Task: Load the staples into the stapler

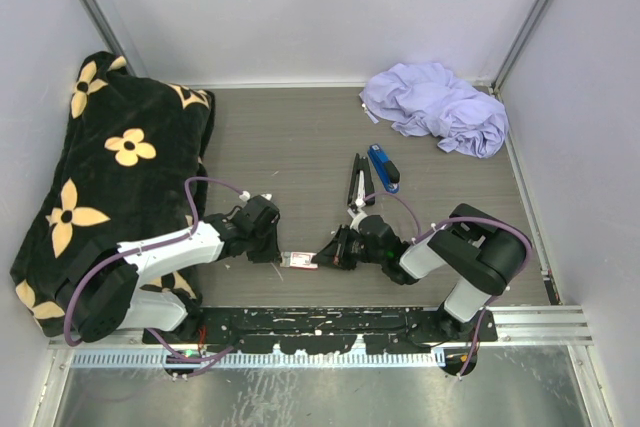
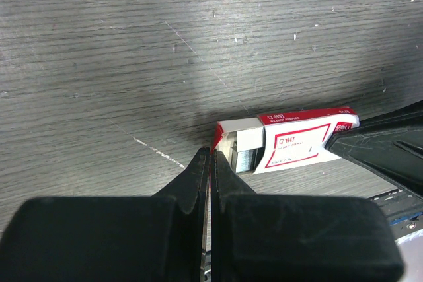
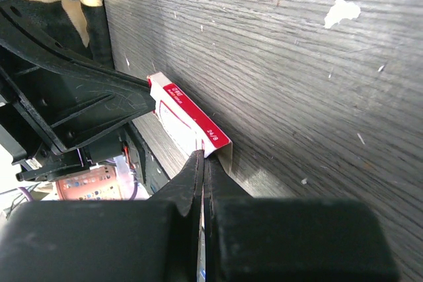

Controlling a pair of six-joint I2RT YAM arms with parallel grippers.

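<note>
A small red-and-white staples box (image 1: pixel 300 259) (image 2: pixel 297 142) (image 3: pixel 188 111) lies low at the front middle of the table, between the two grippers. Its left end is opened, and a silvery strip of staples shows inside in the left wrist view. My left gripper is shut at that end, on what looks like a thin edge or flap. My right gripper is shut at the opposite end, its tips on the box's edge. Behind them lie a black open stapler (image 1: pixel 357 181) and a blue stapler (image 1: pixel 384 166).
A purple cloth (image 1: pixel 450 107) lies at the back right. A black flowered cushion (image 1: pixel 110 177) fills the left side. The back middle of the table (image 1: pixel 275 137) is clear.
</note>
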